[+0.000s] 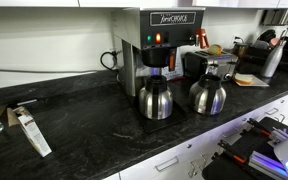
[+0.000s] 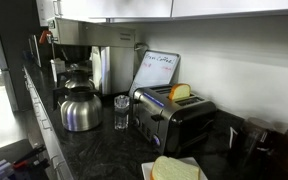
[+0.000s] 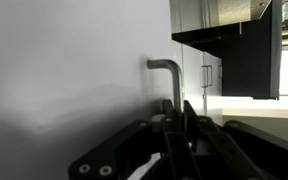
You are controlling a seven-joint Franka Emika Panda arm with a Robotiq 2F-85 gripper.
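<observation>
In the wrist view, a slim metal bar handle [image 3: 165, 65] stands out from a broad white panel [image 3: 74, 60]. My gripper is at the handle's lower part, its dark fingers closed around it; the fingertips are partly in shadow. The handle's bent top end shows clear above the fingers. Neither exterior view shows the gripper clearly, so which door or drawer the panel belongs to is hard to tell.
On the dark counter [image 1: 74, 125] stand a coffee machine [image 1: 168, 20], a steel carafe [image 1: 155, 99] under it, another carafe [image 1: 207, 96] beside it and a toaster [image 2: 175, 118]. Bread [image 2: 174, 168] lies near the toaster. White cabinet fronts [image 1: 169, 160] run below.
</observation>
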